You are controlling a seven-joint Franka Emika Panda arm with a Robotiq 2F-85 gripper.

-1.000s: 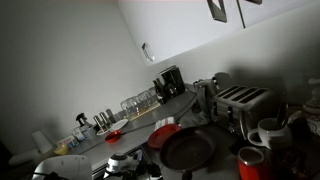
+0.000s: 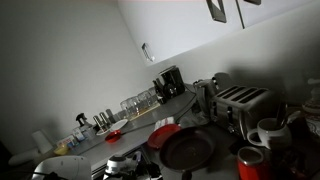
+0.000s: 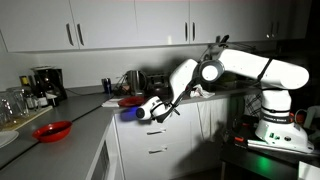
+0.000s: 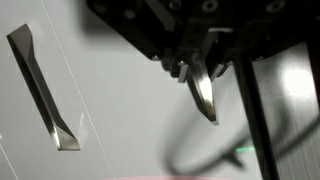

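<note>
In exterior view 2 the arm reaches from its base at the right across to the white drawer fronts, and my gripper (image 3: 154, 126) hangs low before them. A dark metal handle (image 4: 45, 92) lies slantwise on the white front (image 4: 110, 90) at the left of the wrist view. Apart from that handle, a second metal drawer handle shows at my gripper's fingertips. The fingertips cannot be made out clearly, so the width of the fingers is uncertain. Nothing is visibly held. Exterior view 1 shows only part of the arm (image 2: 124, 165) at the counter's edge.
On the counter stand a dark pan (image 2: 188, 149), a toaster (image 2: 242, 101), a light mug (image 2: 270, 133) and a red can (image 2: 252, 163). A red bowl (image 3: 52, 130) sits on the left counter. Open floor lies before the drawers.
</note>
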